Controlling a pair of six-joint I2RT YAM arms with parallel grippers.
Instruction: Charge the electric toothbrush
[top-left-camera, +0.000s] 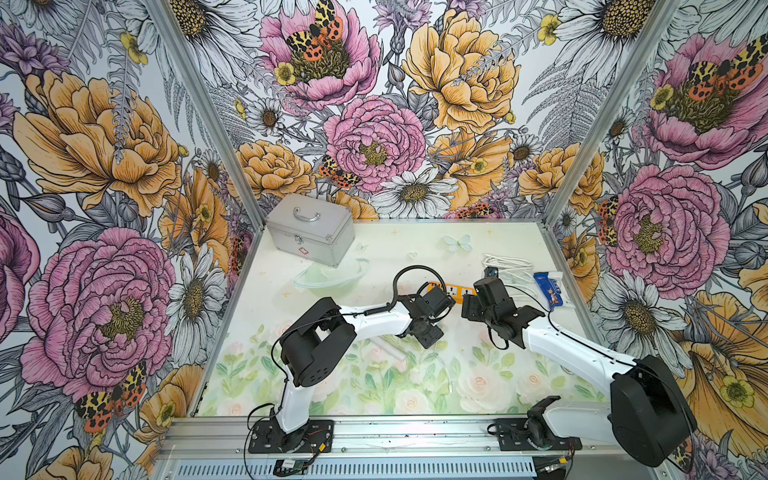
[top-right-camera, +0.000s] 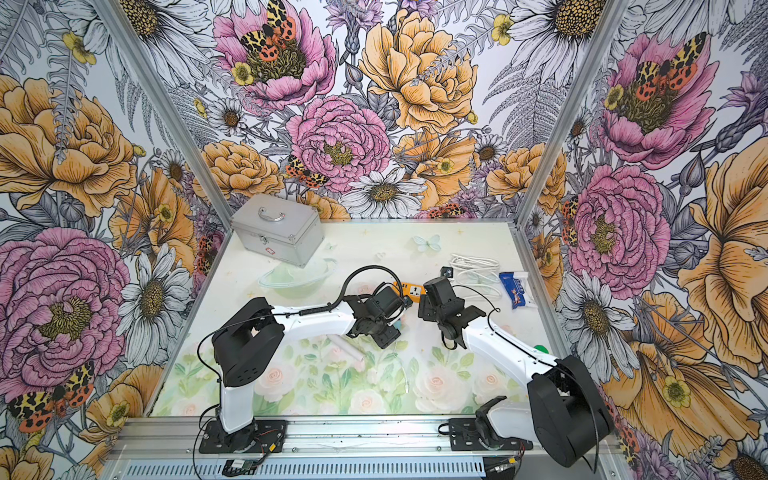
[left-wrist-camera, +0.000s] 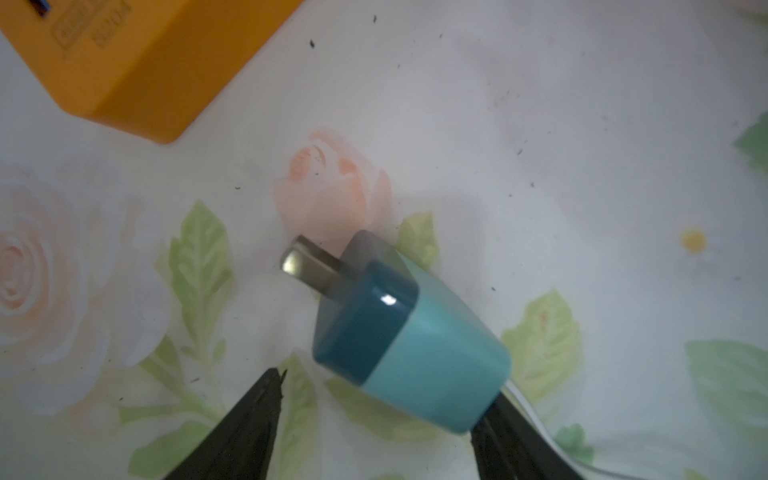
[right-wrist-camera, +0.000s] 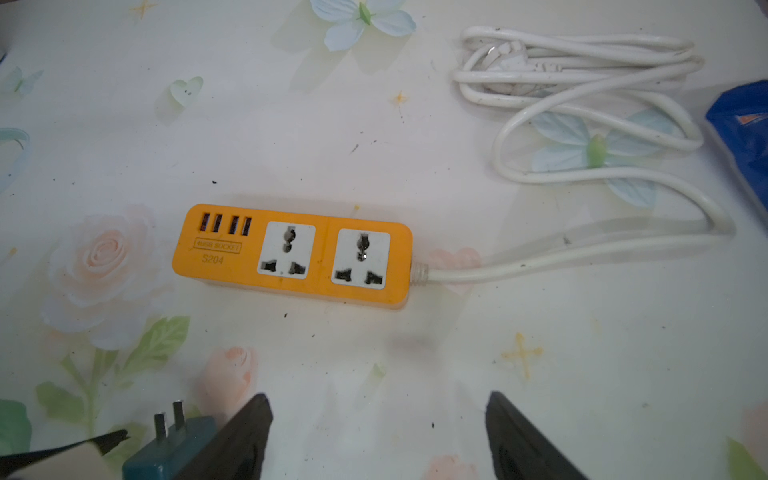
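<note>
A teal plug adapter (left-wrist-camera: 428, 352) with metal prongs and a white cable is close below the left wrist camera, between the fingers of my left gripper (top-left-camera: 442, 300), which is shut on it. The orange power strip (right-wrist-camera: 291, 256) lies behind it, with two socket panels and several USB ports. My right gripper (top-right-camera: 428, 304) faces the left one over the strip, fingers part open with nothing seen between them. The pale cylinder (top-left-camera: 385, 348) on the table may be a toothbrush; I cannot tell.
A grey metal case (top-left-camera: 310, 236) stands at the back left. Coiled white cord (right-wrist-camera: 576, 80) and a blue packet (right-wrist-camera: 740, 136) lie at the right. The front of the table is mostly clear.
</note>
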